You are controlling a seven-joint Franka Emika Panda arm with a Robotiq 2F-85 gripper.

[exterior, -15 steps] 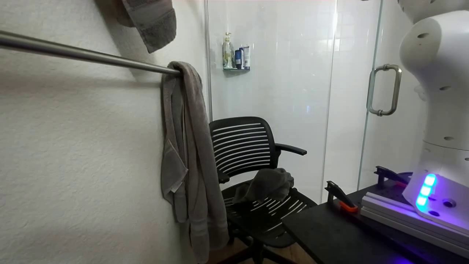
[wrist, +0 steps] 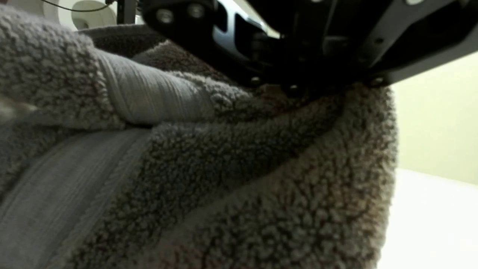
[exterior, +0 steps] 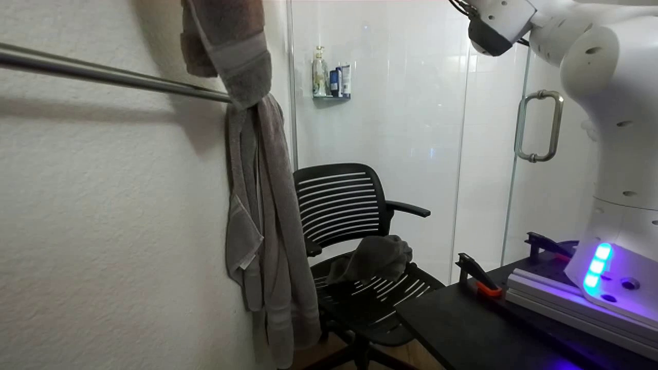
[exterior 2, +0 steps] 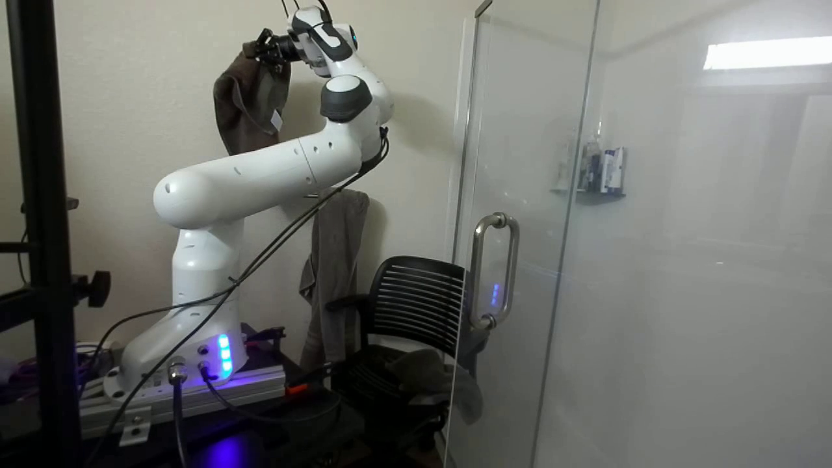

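Bunched in my shut gripper (exterior 2: pixel 261 51) is a grey-brown towel (exterior 2: pixel 253 105), hanging below the fingers near the wall. The wrist view shows its fuzzy folds and smooth woven bands close up, gathered under the gripper; the fingertips are buried in cloth. In the first exterior view this held towel (exterior: pixel 231 46) hangs in front of the end of the metal bar (exterior: pixel 117 75), its lower edge over the top of a second grey towel (exterior: pixel 274 228) draped there. My gripper is out of that view. Whether the held towel touches the bar, I cannot tell.
A black chair (exterior: pixel 342 203) with a crumpled dark cloth (exterior: pixel 376 259) on its seat stands below the bar. Glass shower panels with a door handle (exterior 2: pixel 495 269) lie to the right. A dark table (exterior: pixel 475 333) carries my base.
The held towel has come lower and a little to the right, now overlapping the bar's end in the first exterior view. The draped towel stays put.
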